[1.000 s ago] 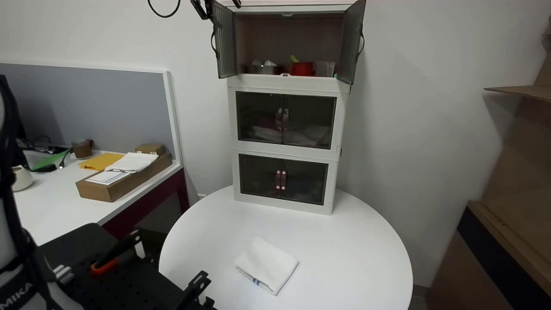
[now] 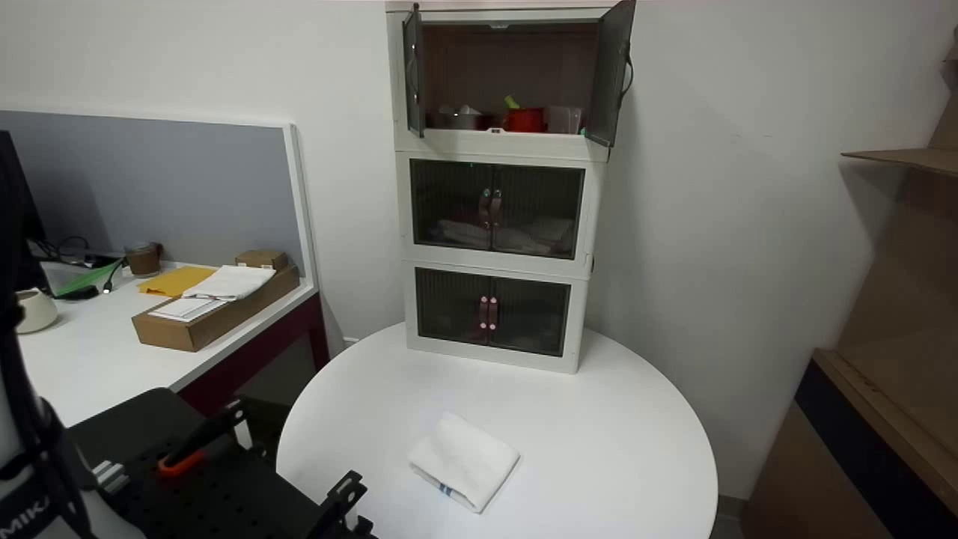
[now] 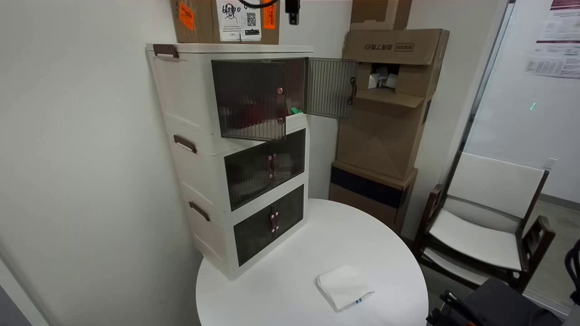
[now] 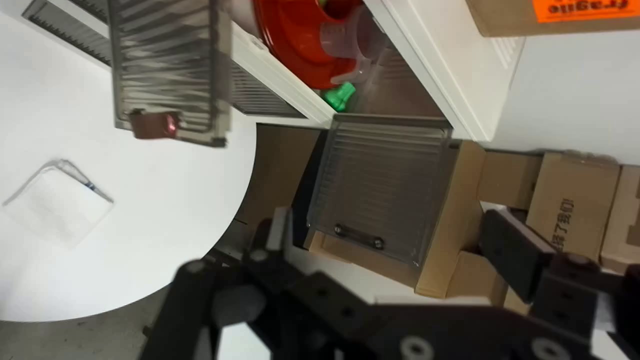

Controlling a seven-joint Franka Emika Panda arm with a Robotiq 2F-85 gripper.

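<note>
The top unit of the cabinet (image 2: 499,142) has both doors ajar. Its left door (image 2: 414,72) juts toward the room, and its right door (image 2: 612,76) stands swung wide. Inside sit a red pot (image 2: 525,120) and a clear plastic container (image 2: 563,120). My gripper is open, its fingers (image 4: 513,252) wide apart and empty. Below it in the wrist view's line of sight hangs the right door (image 4: 384,180); the left door (image 4: 165,60) is at upper left, clear of the fingers. Exterior view 1 does not show the gripper.
A folded white cloth (image 2: 464,463) lies on the round white table (image 2: 620,431), otherwise bare in front of the cabinet. The middle doors (image 2: 539,206) and bottom doors (image 2: 530,314) are closed. Cardboard boxes (image 3: 375,136) are stacked beyond the right door; another box (image 3: 201,24) rests on top.
The cabinet's upper left door has swung inward from its wide-open angle.
</note>
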